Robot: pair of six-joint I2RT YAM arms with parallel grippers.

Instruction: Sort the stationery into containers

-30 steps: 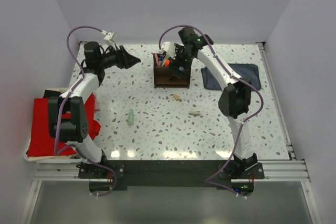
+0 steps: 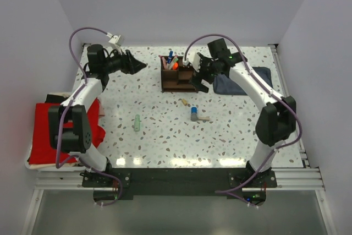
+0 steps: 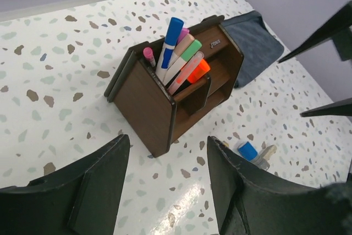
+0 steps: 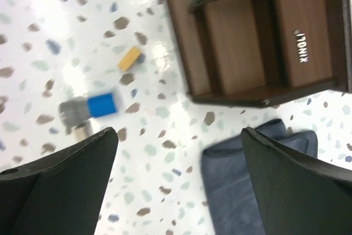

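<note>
A brown wooden organizer [image 2: 171, 87] stands at the back middle, with several pens and markers [image 3: 173, 34] upright in its rear section. A blue-and-grey cylinder [image 4: 88, 108] lies on the table in front of it, against a small beige piece [image 2: 204, 118]. Nearer the organizer is a small yellow piece [image 4: 130, 59]. Off to the left lies a green item [image 2: 137, 123]. My right gripper [image 2: 207, 84] is open just right of the organizer's front, nothing between its fingers. The left gripper hangs left of the organizer, fingers apart and empty.
A dark grey cloth pouch [image 2: 242, 82] lies flat at the right rear. Red cloth [image 2: 52, 136] fills a white tray at the far left, partly under the left arm. The front middle of the table is clear.
The blue-and-grey cylinder has gone from my right gripper at the organizer down to the table in front. My right gripper has moved to the right. The left arm has barely shifted.
</note>
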